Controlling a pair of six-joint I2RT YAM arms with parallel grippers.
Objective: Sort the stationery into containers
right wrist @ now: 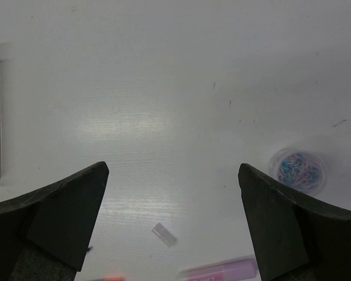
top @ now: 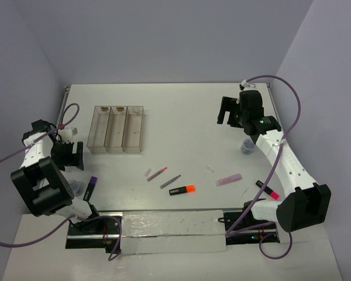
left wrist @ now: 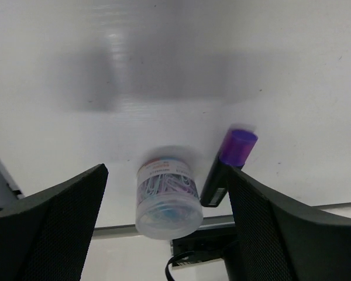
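Note:
A divided container [top: 114, 149] with three empty compartments stands at the back left. Near the front left edge is a clear jar of paper clips [left wrist: 167, 193], beside a black marker with a purple cap [left wrist: 237, 146]. My left gripper [top: 75, 157] is open behind that jar, holding nothing. At the back right, my right gripper [top: 224, 113] also stands open and empty. A second clip jar [top: 247, 146] is in front of it. Towards the front lie an orange-capped marker [top: 182, 190], a red pen [top: 157, 174], a grey pen [top: 170, 181] and a pink tube [top: 229, 180].
A black marker with a pink cap [top: 267, 189] lies near the right arm. Small clear pieces [top: 209, 168] rest on the table. The back middle is free. Walls close off the back and both sides.

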